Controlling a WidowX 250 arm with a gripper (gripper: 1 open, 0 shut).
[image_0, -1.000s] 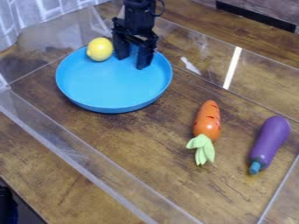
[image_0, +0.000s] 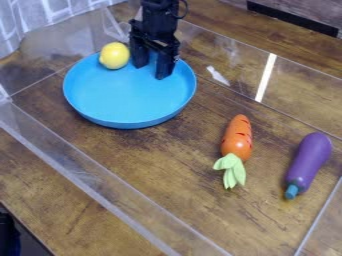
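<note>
A blue plate (image_0: 123, 100) lies on the wooden table, with a yellow lemon-like toy (image_0: 115, 55) on its back left. My black gripper (image_0: 152, 62) is low over the back of the plate, right of the yellow toy. Whether it is open or shut, or holds anything, I cannot tell. An orange carrot toy (image_0: 238, 145) with pale green leaves and a purple eggplant toy (image_0: 307, 165) lie on the right.
The table (image_0: 120, 190) is bare in the front left and middle. Clear walls or edges run along the left side. A white tape strip (image_0: 265, 76) is at the upper right.
My gripper has shifted very slightly; the objects are where they were.
</note>
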